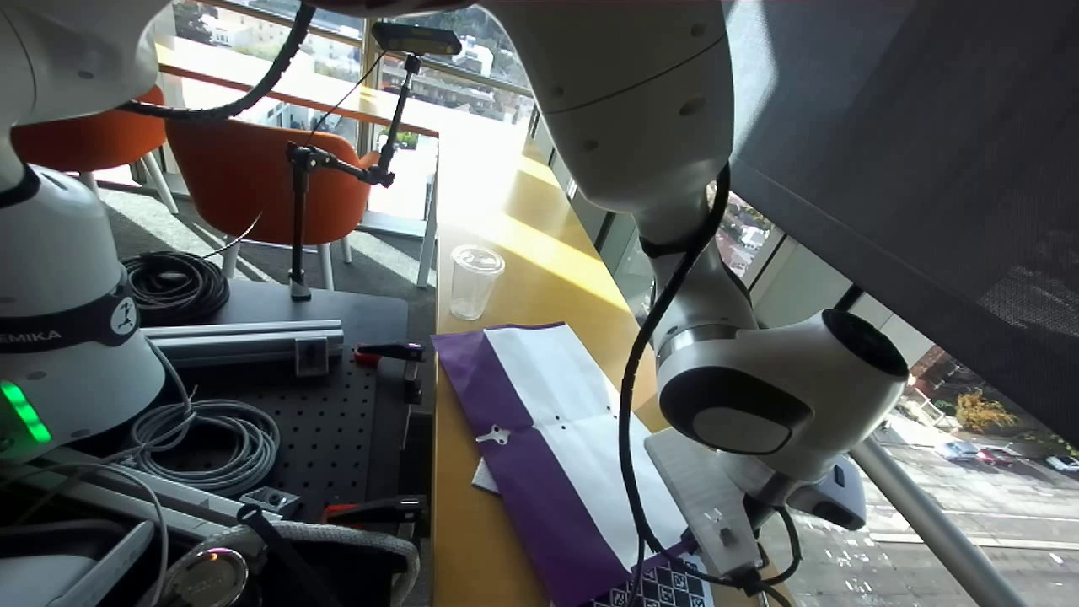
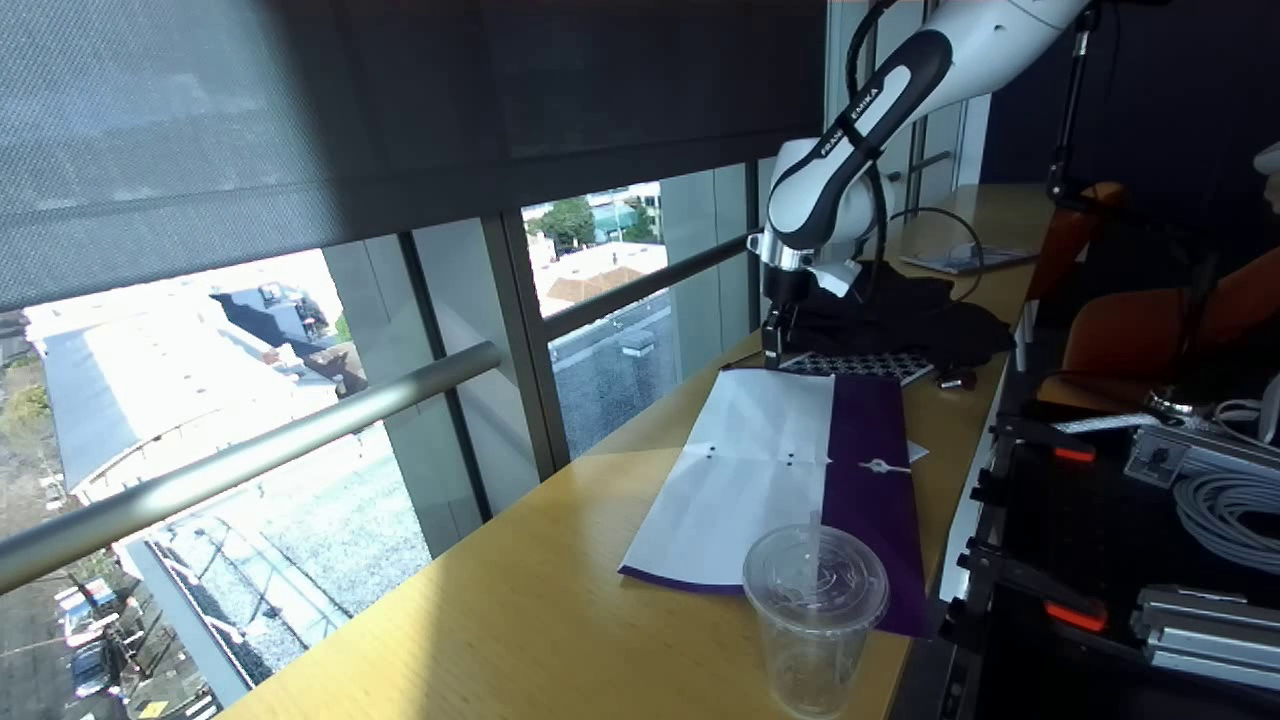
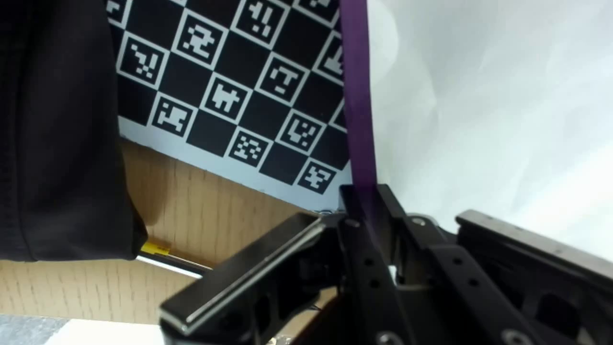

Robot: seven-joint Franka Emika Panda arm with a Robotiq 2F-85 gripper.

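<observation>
A large sheet, white (image 2: 756, 468) with a purple band (image 2: 876, 492), lies on the wooden table (image 2: 564, 528). It bears crease lines, a few dark dots and a small white emblem. At its end far from the second exterior camera, my gripper (image 2: 774, 360) points down at the sheet's edge. In the wrist view the gripper stands slightly open, a narrow gap between its fingers. The sheet's thin purple edge (image 3: 358, 97) runs into that gap; whether the fingers touch it is hard to tell. In the first exterior view, the fingertips are hidden.
A black-and-white marker board (image 3: 230, 109) lies partly under the sheet. Dark cloth (image 3: 63, 143) is heaped beside it. A clear lidded cup (image 2: 816, 612) stands at the sheet's other end. Windows and a metal rail (image 2: 276, 456) line one side of the table.
</observation>
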